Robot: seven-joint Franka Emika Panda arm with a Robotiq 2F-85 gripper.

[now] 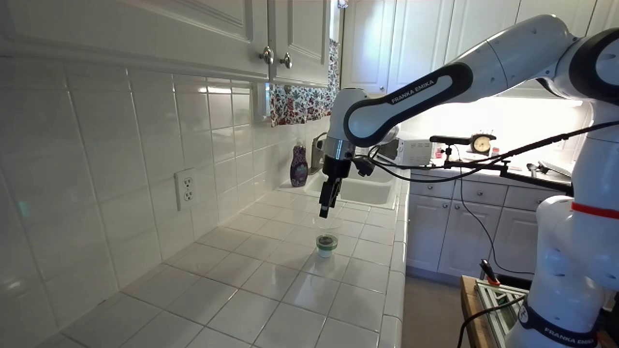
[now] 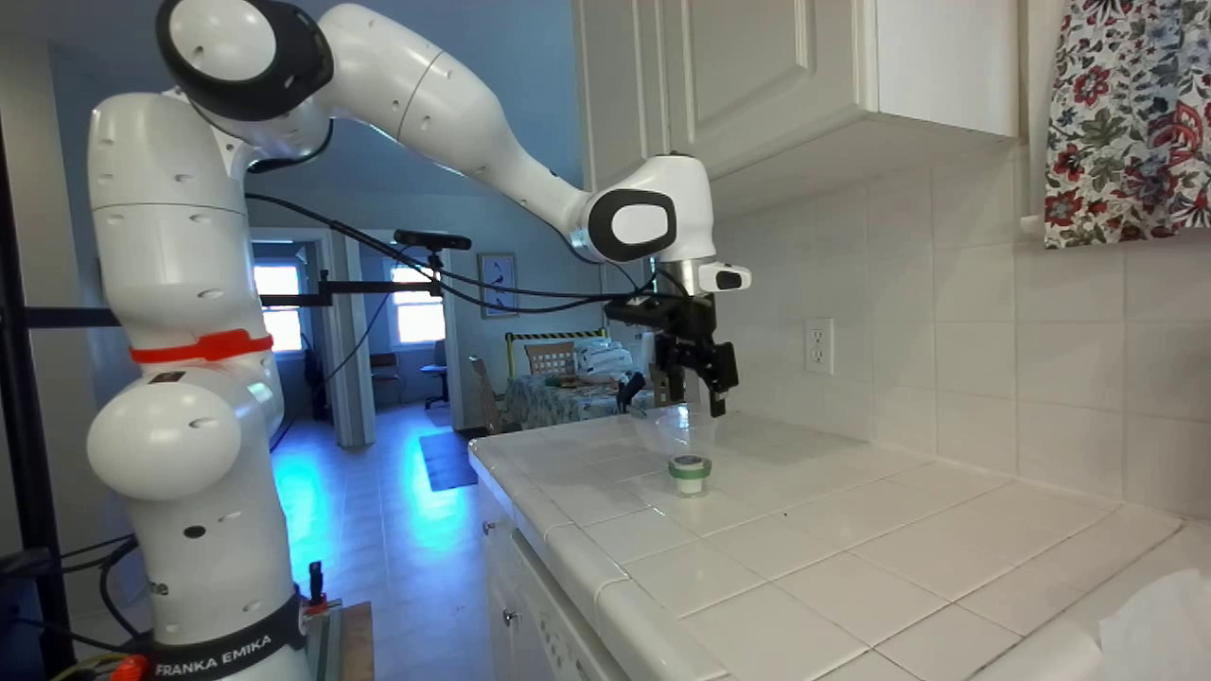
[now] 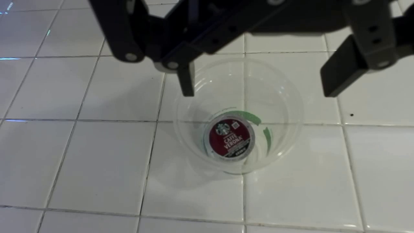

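A clear plastic cup [image 3: 285,97] with green print stands upright on the tiled counter. Inside it, toward the bottom, sits a coffee pod [image 3: 229,138] with a dark red Starbucks Caffè Verona lid. My gripper is open, its black fingers wide apart and pointing down above the cup's rim. Nothing is between the fingertips in the wrist view. From the side, the gripper [image 1: 325,211] hangs just over the cup [image 1: 326,242]. The cup's transparent wall is faint in both exterior views; the pod and the green band [image 2: 689,466] show best.
A purple bottle [image 1: 299,166] stands by the wall near the white sink [image 1: 365,188]. Cabinets [image 1: 299,40] overhang the counter. The counter's edge [image 1: 396,278] is close by on the arm's side. Bare tiles [image 1: 243,313] stretch around the cup.
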